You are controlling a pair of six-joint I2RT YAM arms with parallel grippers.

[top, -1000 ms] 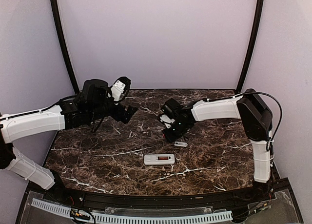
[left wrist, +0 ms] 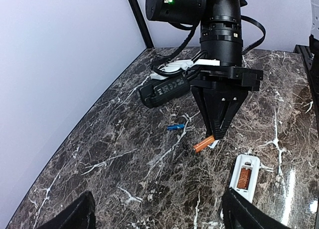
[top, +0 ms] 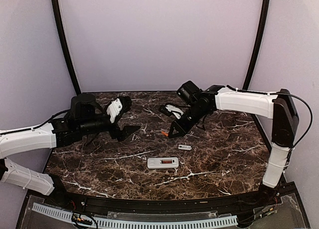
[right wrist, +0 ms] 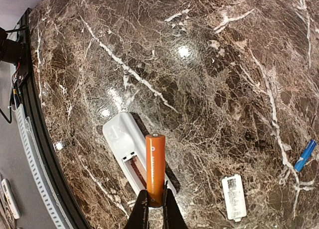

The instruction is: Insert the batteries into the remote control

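My right gripper is shut on one end of an orange battery, which juts out past the fingertips and hangs above the table. Below it lies the white remote control, its battery compartment uncovered; part of it is hidden by the battery in the right wrist view. A small white cover rests on the table beside the remote. A blue battery lies loose farther back. My left gripper is open, its fingers wide apart with nothing between them, over the table's left half.
The dark marbled table is otherwise clear around the remote and along the left side. A perforated white strip runs along the front edge. Walls close in the back and sides.
My right gripper has risen and moved back and right, and the orange battery now shows at its tip. The left arm has lowered and come slightly forward. The remote and cover have stayed put.
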